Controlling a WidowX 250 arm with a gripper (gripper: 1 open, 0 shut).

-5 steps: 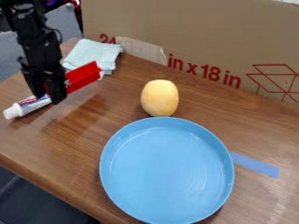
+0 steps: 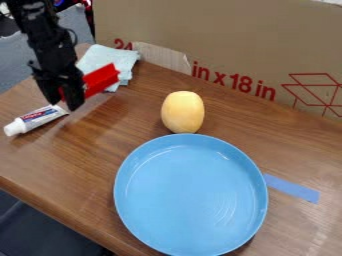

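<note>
My black gripper [image 2: 64, 94] is at the upper left, shut on a red object [image 2: 99, 78] held just above the wooden table. A white toothpaste tube [image 2: 34, 119] lies below it on the table, at the left edge. Behind the red object is a folded pale cloth [image 2: 111, 57]. A yellow oval object [image 2: 182, 111] rests near the middle, and a large blue plate [image 2: 190, 193] fills the lower right.
A cardboard box [image 2: 241, 40] walls off the back. A strip of blue tape [image 2: 291, 189] lies right of the plate. The table's left edge drops off at lower left. Bare wood lies between tube and plate.
The gripper with the red object has risen a little since about a second ago.
</note>
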